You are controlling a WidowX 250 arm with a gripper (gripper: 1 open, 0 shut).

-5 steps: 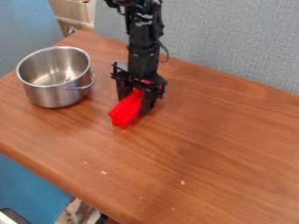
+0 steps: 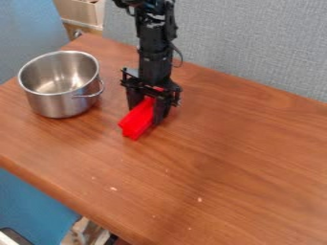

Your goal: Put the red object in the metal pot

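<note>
The red object [image 2: 137, 120], a small elongated block, lies on the wooden table near the middle left. My gripper [image 2: 147, 113] comes straight down over its far part, a dark finger on either side of it. Whether the fingers press on the red object or only stand around it, I cannot tell at this size. To the left, the shiny metal pot [image 2: 60, 104] stands upright with its mouth up, and a thin wire handle hangs on the side facing my gripper.
Bare table [image 2: 230, 153] stretches to the right and in front. The table's left edge runs close by the pot. A grey wall [image 2: 255, 43] rises behind the far edge.
</note>
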